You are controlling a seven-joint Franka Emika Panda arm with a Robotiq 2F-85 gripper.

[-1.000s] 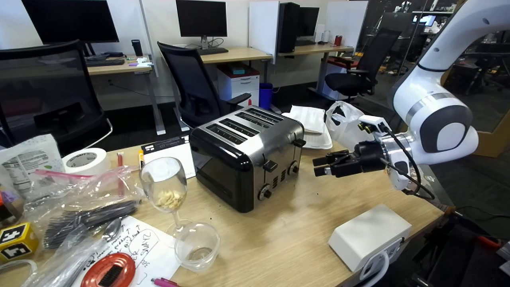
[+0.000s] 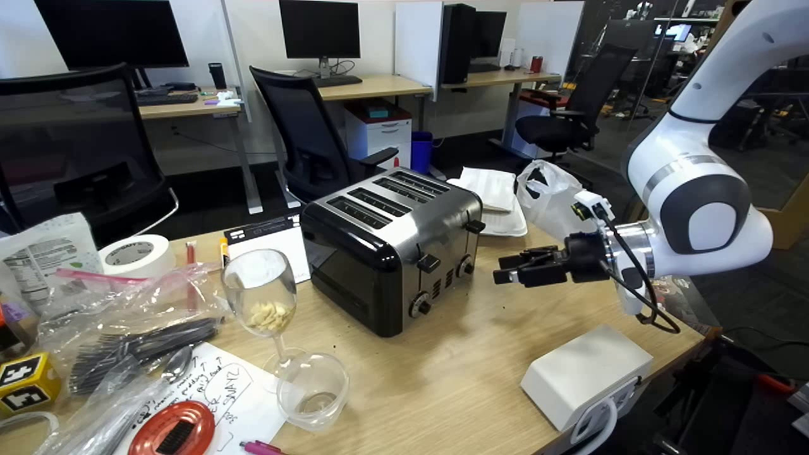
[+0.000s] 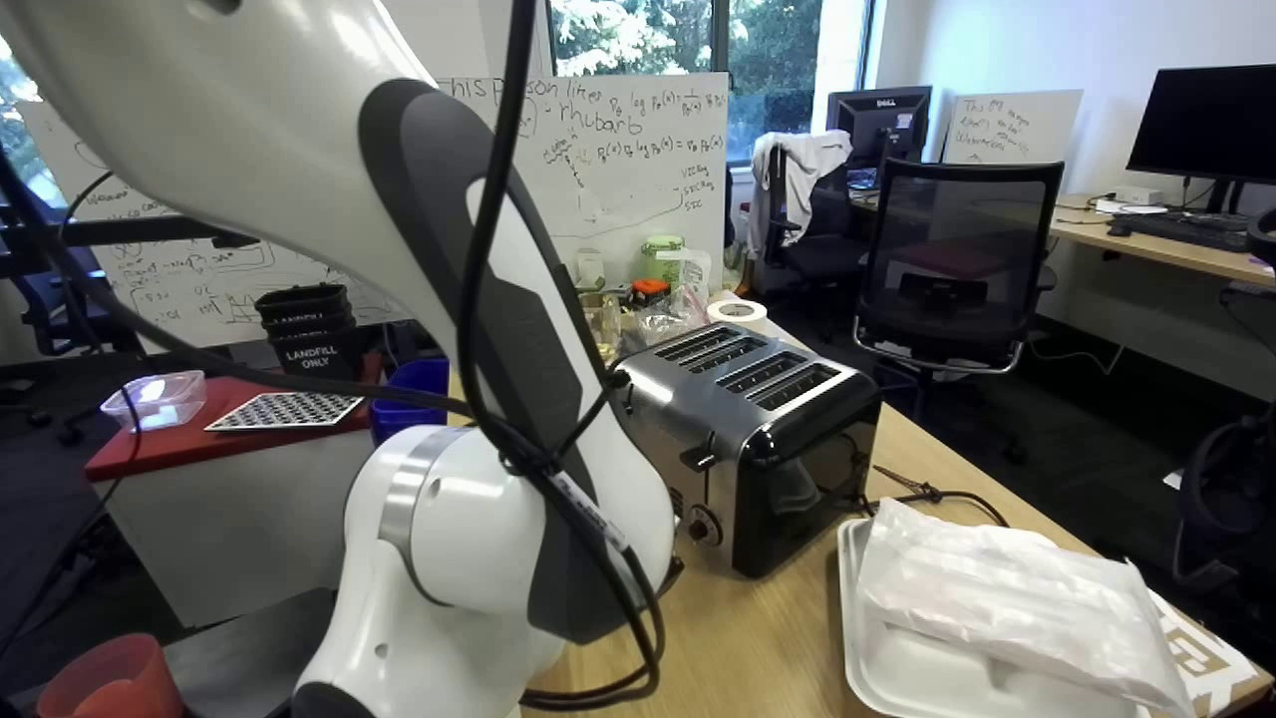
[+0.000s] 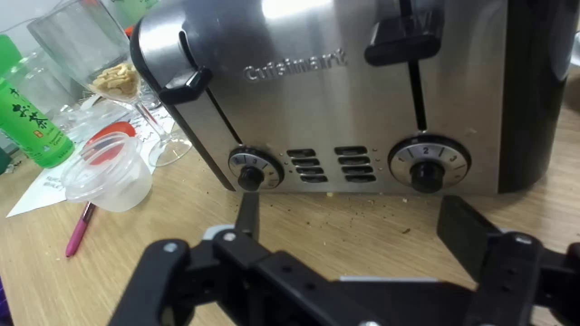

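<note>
A steel and black four-slot toaster (image 2: 394,235) stands upright on the wooden table. Its front, with two dark levers (image 4: 405,40) and two round dials (image 4: 429,164), faces my gripper. The fingers are open, fingers wide apart, with only bare tabletop and crumbs seen between them. In exterior view 1 the gripper (image 2: 502,272) hovers right of the toaster, clear of it. The arm hides the gripper in exterior view 2, where the toaster (image 3: 754,419) shows behind the arm.
A wine glass (image 2: 261,292) holding pale pieces and a clear plastic cup (image 2: 312,390) stand left of the toaster. A white box (image 2: 584,371) sits by the near right edge. White trays (image 3: 1005,598) lie beyond the toaster. Table in front of the toaster is clear.
My gripper has tilted and turned slightly, its fingertips staying about level beside the toaster. The arm's wrist has dropped a little. The toaster has not moved.
</note>
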